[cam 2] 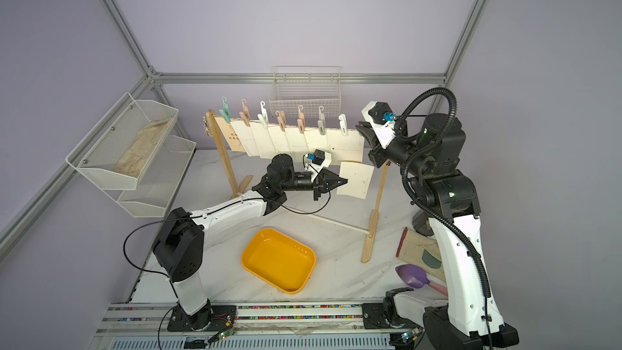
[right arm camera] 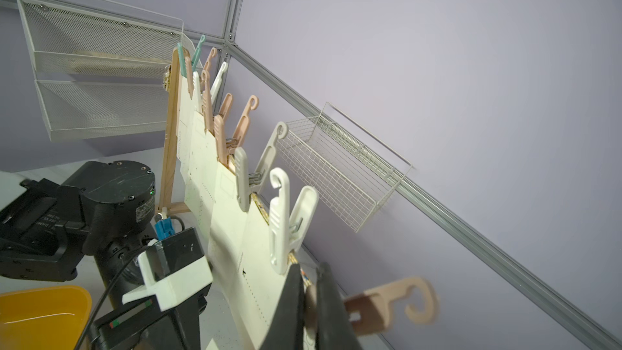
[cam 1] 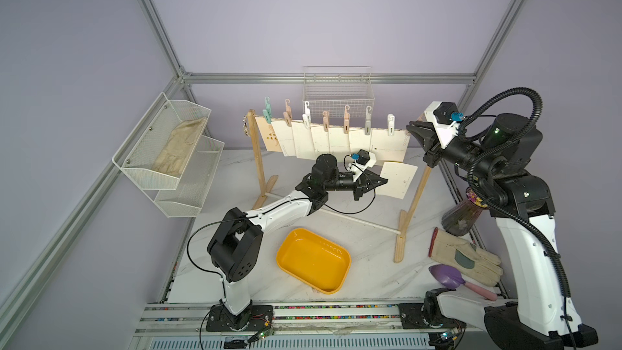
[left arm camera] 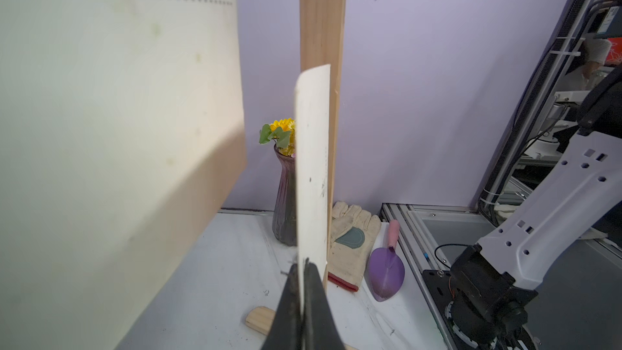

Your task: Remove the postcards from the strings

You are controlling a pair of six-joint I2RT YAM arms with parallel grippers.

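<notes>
My left gripper (cam 1: 386,182) is shut on the edge of a cream postcard (cam 1: 398,179), which hangs free of the line in front of the others. Seen edge-on in the left wrist view, that postcard (left arm camera: 313,168) rises from between the fingertips. At the right end of the line my right gripper is shut on a pinkish clothespin (right arm camera: 382,304), partly hidden by the fingers. Several postcards (cam 1: 304,139) still hang in a row from the string, under several clothespins; the nearest to the right gripper is a white clothespin (right arm camera: 280,220).
A wooden stand (cam 1: 256,155) carries the string. The yellow tray (cam 1: 313,260) lies empty on the table in front. To the right are a vase (cam 1: 461,217), gloves (cam 1: 463,256) and a purple scoop (cam 1: 447,276). Bare table surrounds the tray.
</notes>
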